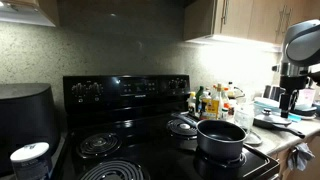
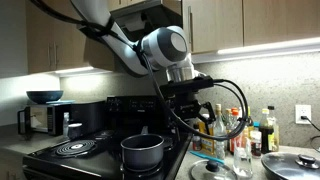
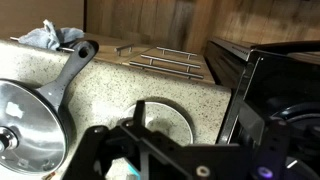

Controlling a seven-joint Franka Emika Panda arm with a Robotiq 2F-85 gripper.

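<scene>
My gripper is open over the counter, its two dark fingers apart with nothing held between them. Beneath it in the wrist view lies a round, pale, flat disc [image 3: 172, 116], partly hidden by the gripper. To the left rests a lidded pan [image 3: 35, 135] with a dark handle. In exterior view 1 the arm [image 1: 302, 50] reaches in from the right, the gripper hanging above the counter beside the same pan [image 1: 277, 124]. A dark pot [image 1: 220, 139] stands on the black stove [image 1: 130, 150], well to the left of the arm.
Several bottles [image 1: 213, 103] stand at the wall between stove and pan. A clear glass [image 2: 243, 160] is close to the counter's stove side. A white canister [image 1: 31, 160] sits left of the stove. A crumpled cloth [image 3: 48, 36] lies near the pan handle.
</scene>
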